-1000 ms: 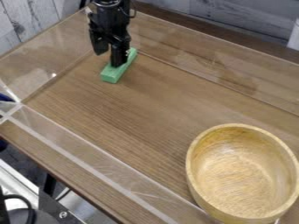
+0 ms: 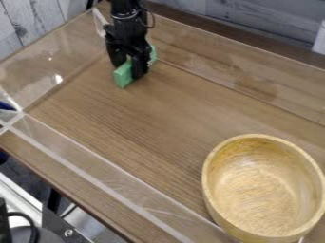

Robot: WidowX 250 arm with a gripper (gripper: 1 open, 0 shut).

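My black gripper (image 2: 132, 57) is at the top of the view, over a green oblong object (image 2: 124, 74) on the wooden table (image 2: 140, 133). Its fingers reach down onto the object, which is partly hidden behind them; I cannot tell whether they are closed on it.
A large cream round bowl (image 2: 260, 185) stands at the lower right. The middle and left of the table are clear. Black cables lie at the lower left edge.
My gripper has moved down over the green object, covering more of it.
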